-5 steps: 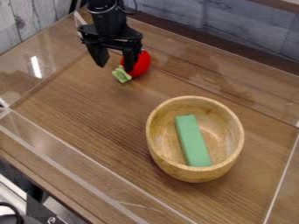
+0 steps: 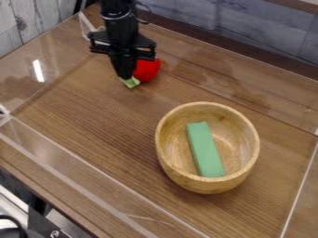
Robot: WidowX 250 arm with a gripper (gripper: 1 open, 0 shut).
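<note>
At the upper middle of the camera view my dark gripper reaches down over a red round object and a small light-green item, both partly hidden by it. Its fingers look close together; whether anything is between them is too small to tell.
A wooden bowl holding a long green block sits at the lower right of the table. The middle and left of the tabletop are clear. A wall runs behind the back edge.
The arm has shifted a little, and my gripper now sits lower and more upright beside the red object. The bowl and green block are unchanged.
</note>
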